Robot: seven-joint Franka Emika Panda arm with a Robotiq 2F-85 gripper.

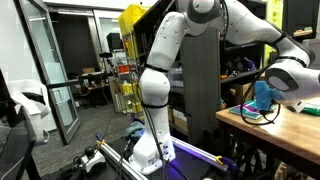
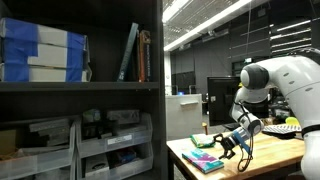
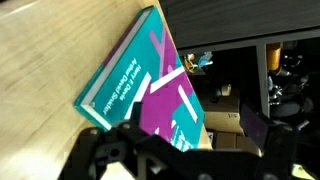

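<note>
A teal hardback book [image 3: 140, 88] with purple and white stripes lies flat on the wooden table, its spine facing the left of the wrist view. In exterior view 2 the same kind of teal and pink cover [image 2: 205, 160] shows near the table's left end. My gripper stands open over the book's near part, its dark fingers covering some of the cover's lower edge. Nothing shows held between them. From the side, the blue-fitted gripper [image 1: 263, 97] hangs low above the table; its gap to the book is hard to judge.
The wooden table [image 1: 280, 133] has bare room on its near side. A green item [image 2: 200, 141] lies behind the book. Beyond the table edge stands a dark shelf unit [image 3: 225, 22], and a dark cavity with clutter opens past the book.
</note>
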